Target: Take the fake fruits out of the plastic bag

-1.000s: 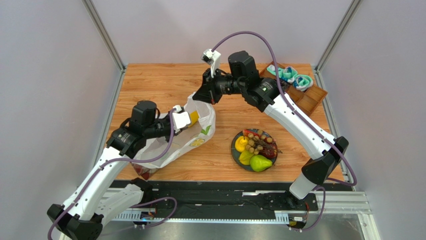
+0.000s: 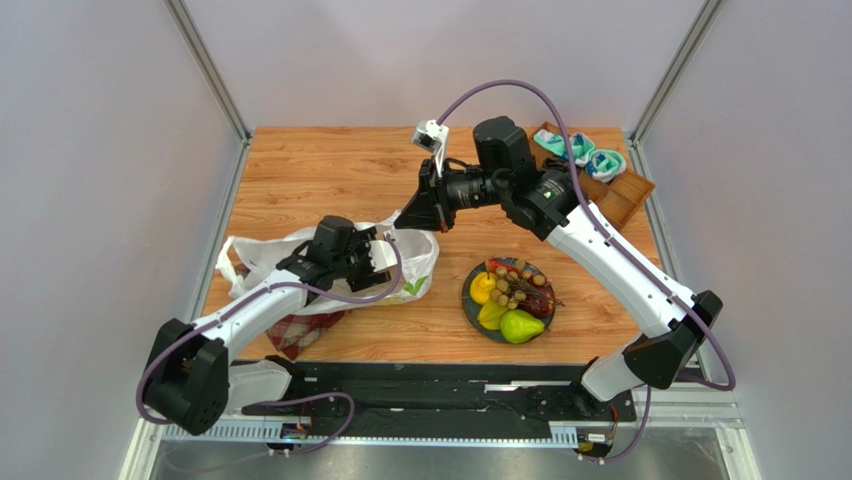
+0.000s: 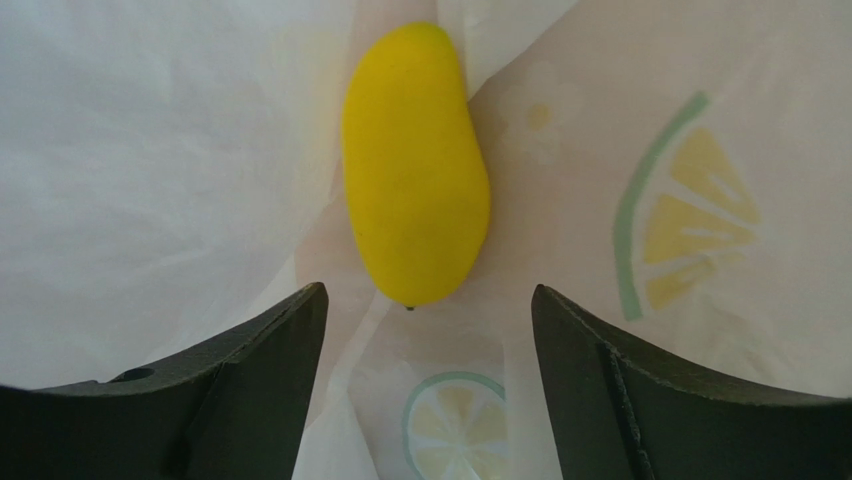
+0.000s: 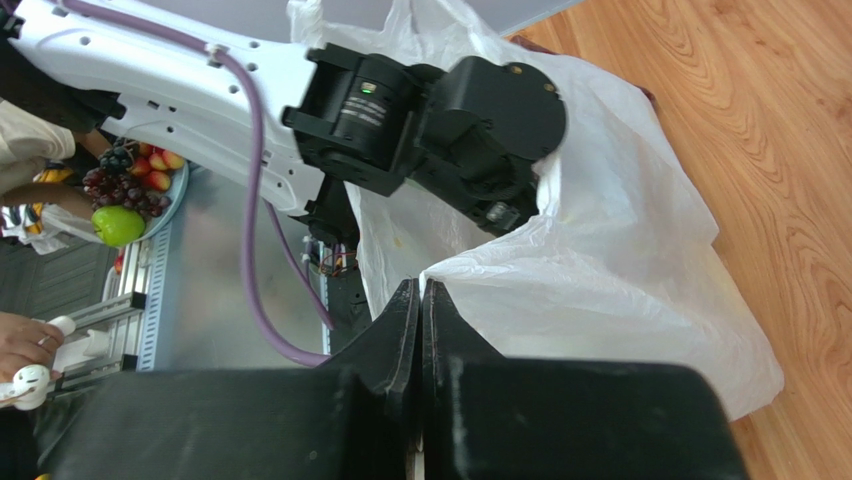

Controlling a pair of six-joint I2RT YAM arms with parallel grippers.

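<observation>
The white plastic bag point(image 2: 415, 270) lies on the left of the table, its rim raised at the tip of my right gripper, which is shut on that thin plastic. My left gripper reaches down inside the bag, open, with a yellow fake fruit point(image 3: 415, 160) lying just beyond and between its fingertips, on the printed plastic. In the top view the left wrist hides that fruit.
A dark plate of fruits point(image 2: 520, 322) sits at front right. A wooden divided box point(image 2: 620, 205) with cloths stands at back right. A red checked cloth point(image 2: 292, 335) lies under the bag. The back middle of the table point(image 2: 330, 170) is bare.
My left gripper has moved right and deeper into the bag. My right gripper has shifted slightly right and toward the front, with the bag's rim at its tip.
</observation>
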